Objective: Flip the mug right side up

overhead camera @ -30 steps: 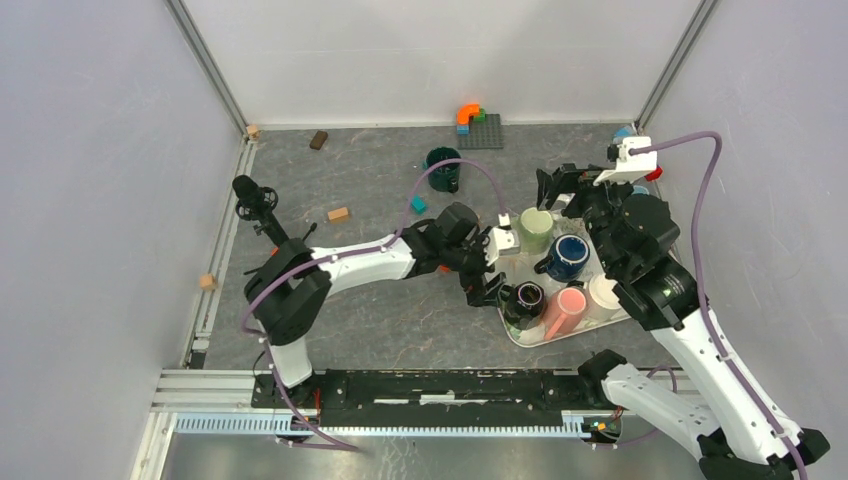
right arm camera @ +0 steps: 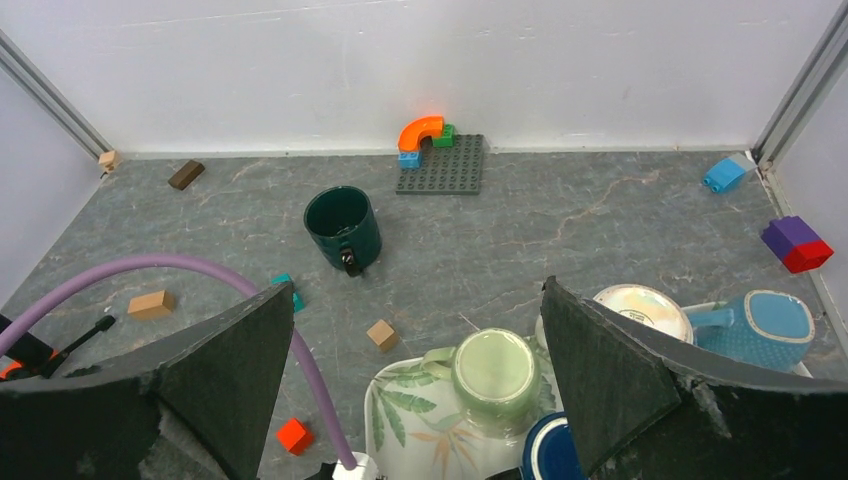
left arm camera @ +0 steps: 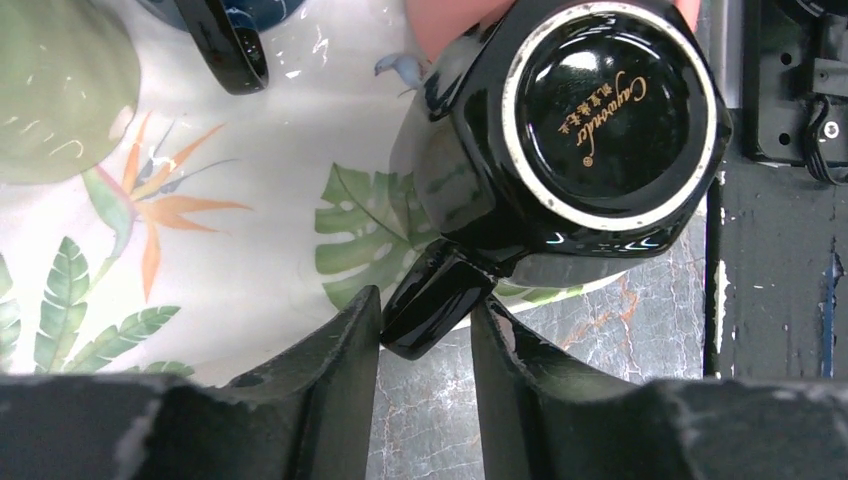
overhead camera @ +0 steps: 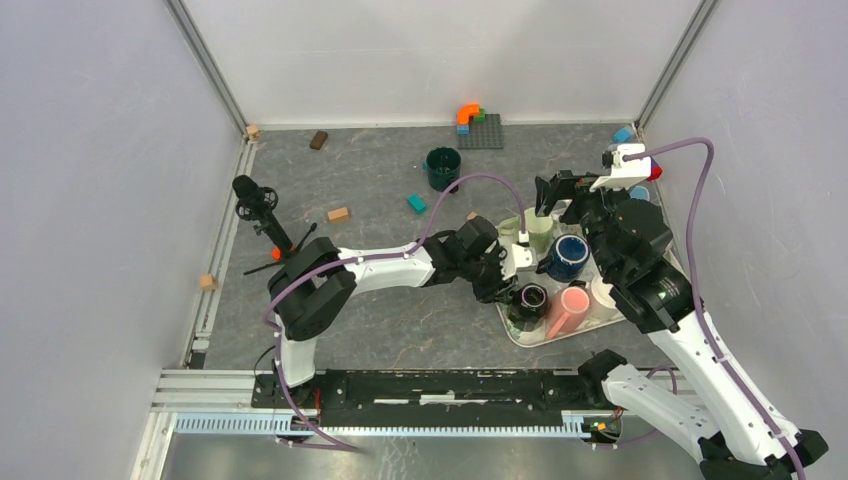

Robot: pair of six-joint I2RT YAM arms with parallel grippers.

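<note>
A black mug [overhead camera: 529, 301] sits in the patterned tray, its base with gold lettering facing up in the left wrist view [left arm camera: 615, 120]. My left gripper is around the mug's handle, a finger at each side; whether it grips cannot be told. My right gripper hangs open above the tray's back part, nothing between its fingers.
The tray [right arm camera: 400, 450] also holds a green mug [right arm camera: 490, 380], a blue mug [overhead camera: 568, 255], a pink mug [overhead camera: 566, 312] and others. A dark green mug [right arm camera: 340, 225] and small blocks stand on the grey floor; the front left is mostly clear.
My left arm has moved right to the black mug's handle over the last second. My right arm has shifted only slightly.
</note>
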